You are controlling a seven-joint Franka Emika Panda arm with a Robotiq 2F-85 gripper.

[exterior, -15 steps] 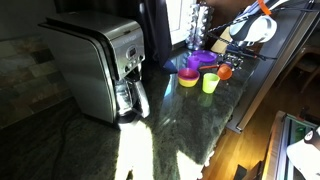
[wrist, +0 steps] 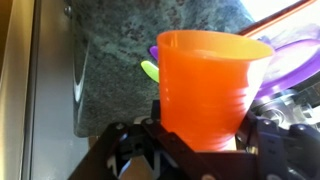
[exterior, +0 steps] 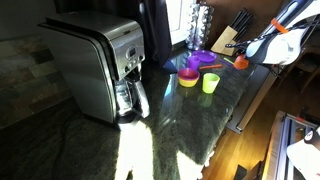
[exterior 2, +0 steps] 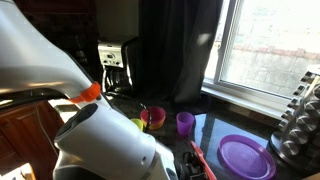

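Note:
An orange cup (wrist: 208, 85) fills the middle of the wrist view, and my gripper is shut on it, black fingers at both sides of its lower part. In exterior view 1 the same orange cup (exterior: 241, 62) shows small at the far right end of the dark counter, beside the white arm. Whether its base touches the counter cannot be told. In exterior view 2 the arm covers much of the foreground and the cup cannot be made out clearly.
On the counter (exterior: 150, 130) stand a lime-green cup (exterior: 210, 83), a red and yellow bowl (exterior: 188, 77), a purple cup (exterior 2: 185, 123) and a purple plate (exterior 2: 245, 157). A coffee maker (exterior: 105, 65) is at left, a knife block (exterior: 235, 27) and spice rack (exterior 2: 297, 125) behind.
The orange cup, earlier close to the lime-green cup, has moved right and slightly up in exterior view 1, with the arm moving too. The other dishes have stayed put.

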